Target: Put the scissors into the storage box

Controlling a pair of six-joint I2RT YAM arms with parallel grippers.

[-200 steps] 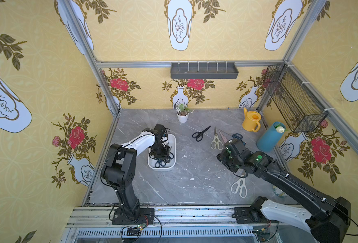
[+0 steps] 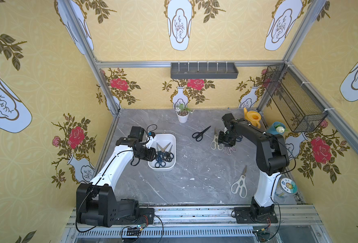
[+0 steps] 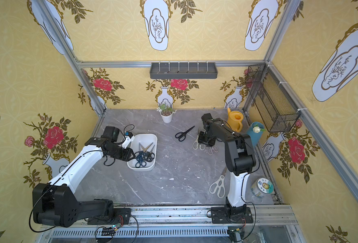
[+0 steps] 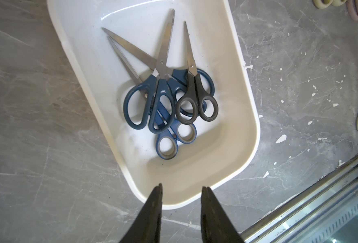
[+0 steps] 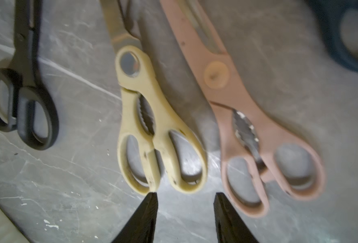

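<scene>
The white storage box [image 4: 211,170] stands on the left half of the table, holding several blue- and black-handled scissors [image 4: 162,97]. Left of its rim, in the top left view, is my left gripper [image 2: 150,156]; its fingers are apart with nothing between them. On the right side, my right gripper hangs open above the table, close to the handles of the cream scissors [image 5: 162,133] and the pink scissors [image 5: 248,121]. Black scissors [image 2: 201,133] lie apart to the left of these. Large white-handled scissors [image 2: 240,184] lie nearer the front. Dark blue scissors [image 5: 337,44] are partly out of frame.
At the back stand a potted plant [image 2: 182,114] and a yellow watering can [image 2: 252,117]. A blue vase [image 2: 276,128] and a round jar [image 2: 287,186] line the right side. Between the box and the loose scissors the table is clear.
My left arm has swung left, off the storage box to its left side. The right arm has swung inward and over the cream and pink scissors.
</scene>
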